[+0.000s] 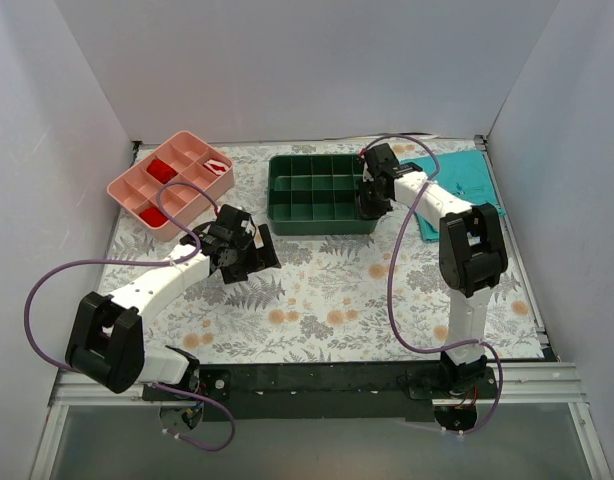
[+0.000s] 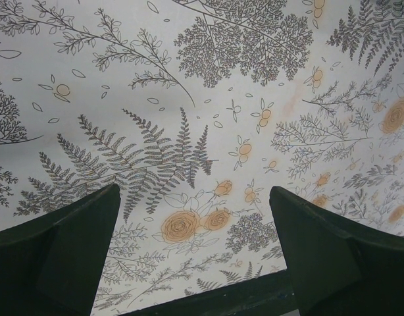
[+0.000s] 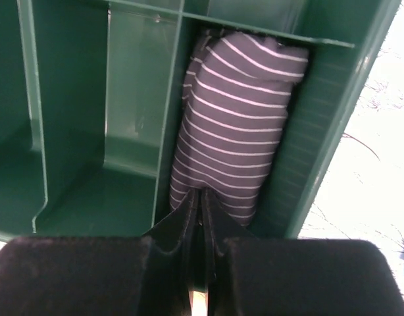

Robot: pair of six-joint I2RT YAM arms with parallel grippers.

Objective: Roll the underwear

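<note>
In the right wrist view, the underwear [image 3: 231, 125], dark grey with thin white stripes, lies as a rolled bundle in an end compartment of the green divided box [image 3: 133, 85]. At the bundle's near end is my right gripper, its fingers close together and their tips against or just over the fabric. Whether any cloth is between them cannot be told. From above, the right gripper [image 1: 367, 205] covers the front right compartment of the box [image 1: 322, 225], hiding the bundle. My left gripper stands wide open over bare patterned tablecloth, nothing between its fingers.
A pink divided box [image 1: 137, 205] with red cloth rolls [image 1: 162, 171] and a red-and-white one [image 1: 216, 167] stands at the back left. Folded teal cloth [image 1: 462, 180] lies at the back right. The front middle of the flowered tablecloth [image 1: 337, 310] is clear.
</note>
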